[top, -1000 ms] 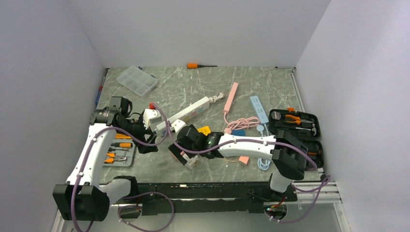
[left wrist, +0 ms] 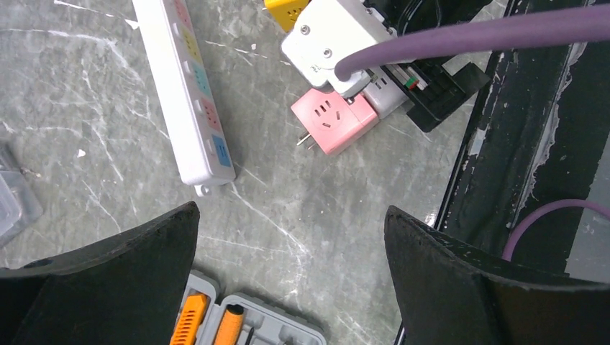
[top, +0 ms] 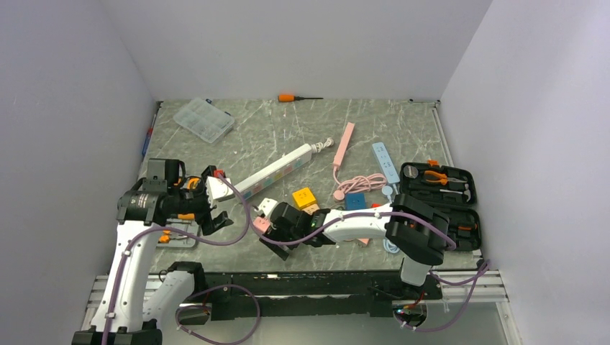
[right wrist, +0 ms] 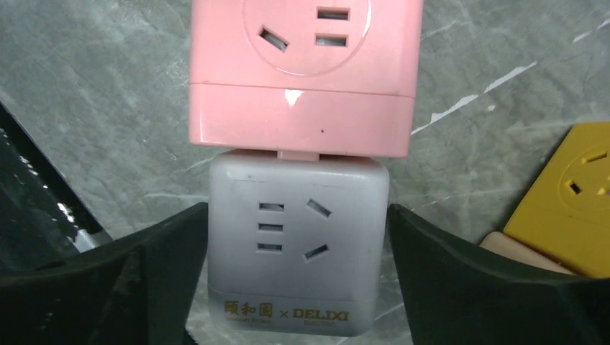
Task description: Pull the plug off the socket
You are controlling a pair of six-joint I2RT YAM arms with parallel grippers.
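A pink plug adapter (left wrist: 332,122) (right wrist: 302,108) is joined to a white DELIXI socket cube (right wrist: 295,273) on the table near its front edge. In the right wrist view my right gripper has its fingers on either side of the white cube, part open; whether they press on it I cannot tell. Metal prongs stick out of the pink adapter's far side in the left wrist view. My left gripper stands open above bare table, left of the pink adapter, with nothing between its fingers.
A long white power strip (top: 277,169) lies behind, with yellow (top: 303,197) and blue (top: 355,201) blocks to the right. Tool cases (top: 439,183) sit at the right and left; a clear organiser (top: 203,118) is at back left. Bare table lies between the grippers.
My left arm has drawn back leftward. The right gripper has shifted slightly toward the front and lower over the socket pair since a second ago.
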